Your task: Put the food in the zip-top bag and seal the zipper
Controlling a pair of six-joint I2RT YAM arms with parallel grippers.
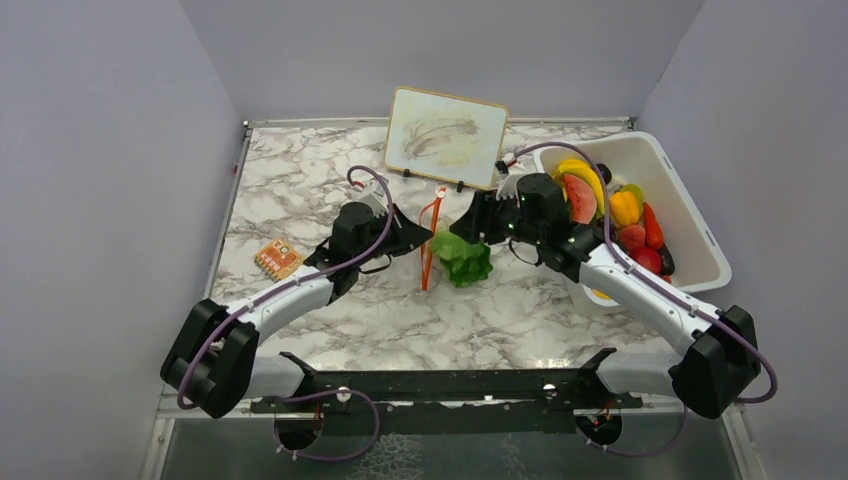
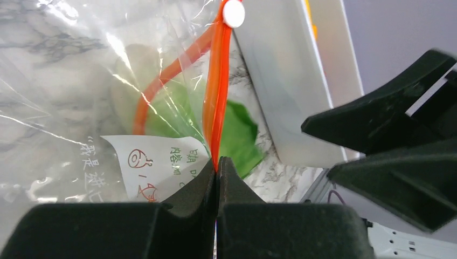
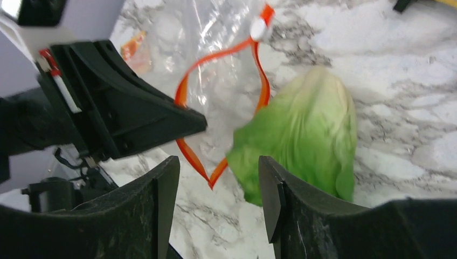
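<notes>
A clear zip bag (image 2: 64, 97) with an orange zipper (image 2: 214, 91) and white slider (image 2: 233, 13) is pinched at its edge in my left gripper, which is shut on it. The green lettuce (image 3: 302, 135) lies on the marble just outside the bag's mouth, right of it in the top view (image 1: 463, 260). In the right wrist view the bag's mouth gapes slightly. My right gripper stands part open above, facing the lettuce and bag, with nothing visible held between its fingers.
A white bin (image 1: 690, 240) of play fruit and vegetables stands at the right. A board (image 1: 445, 130) stands at the back, and an orange square packet (image 1: 279, 259) lies at the left. The front and left of the marble top are mostly clear.
</notes>
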